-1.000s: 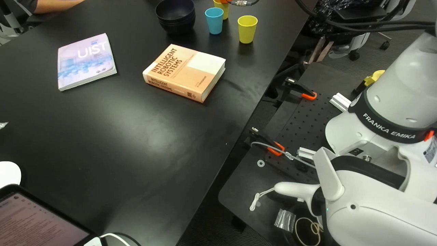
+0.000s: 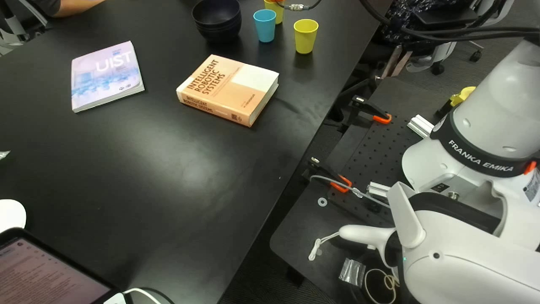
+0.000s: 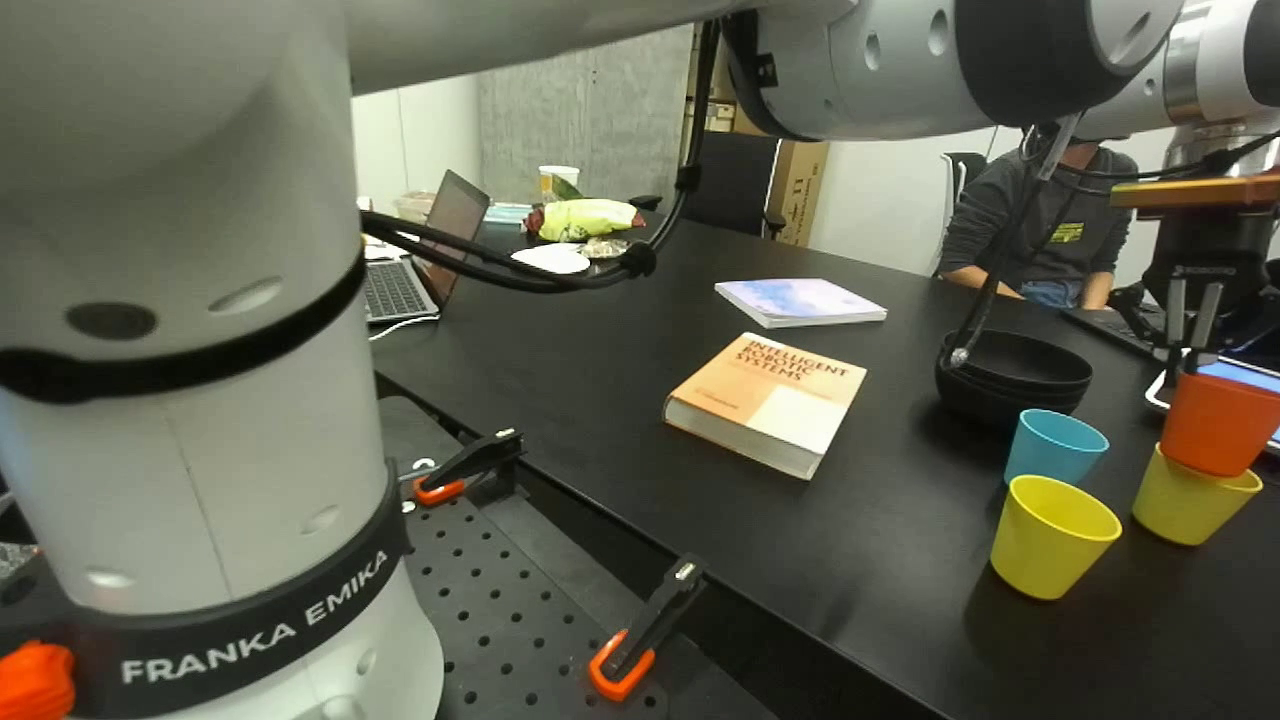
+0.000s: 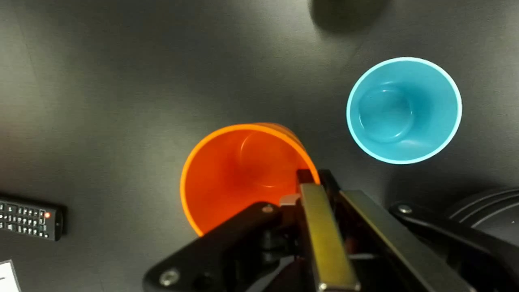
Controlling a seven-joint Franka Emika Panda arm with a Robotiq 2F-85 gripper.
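Note:
My gripper is shut on the rim of an orange cup [image 4: 228,175], one finger inside the wall and the other outside. In exterior view 2 the orange cup [image 3: 1221,422] is upright over a yellow cup [image 3: 1191,502], its base overlapping that cup's mouth. How deep it sits inside cannot be told. From the wrist the yellow cup underneath is hidden. Beside them stand a blue cup [image 4: 404,111] and a second yellow cup [image 3: 1051,540]. Exterior view 1 cuts off the gripper at the top edge.
Stacked black bowls [image 3: 1014,372] are close to the blue cup. An orange book [image 2: 228,88] and a pale book [image 2: 107,75] lie farther off. A remote [image 4: 29,218] rests on the table. Much of the table's middle is bare.
The cable by the gripper in exterior view 1 has dropped slightly. The standing cups, bowls and books are unmoved.

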